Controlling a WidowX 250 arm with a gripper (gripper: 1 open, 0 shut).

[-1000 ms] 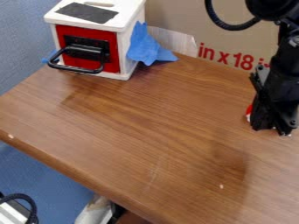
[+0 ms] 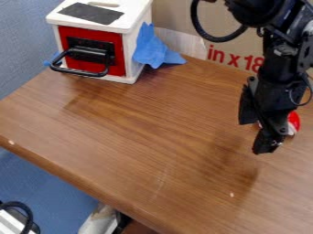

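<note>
My black gripper hangs over the right side of the wooden table, angled down with its tips low over the wood. A red object with some white shows just behind it at the right, partly hidden by the gripper. Whether the fingers are open or shut is hard to make out.
A red and white toy box with a black handle stands at the back left, blue cloth beside it. A cardboard panel with red print runs along the back. The middle and front of the table are clear. Blue floor lies left of the table.
My gripper has moved left and somewhat lower, uncovering more of the red object, which now shows to its right.
</note>
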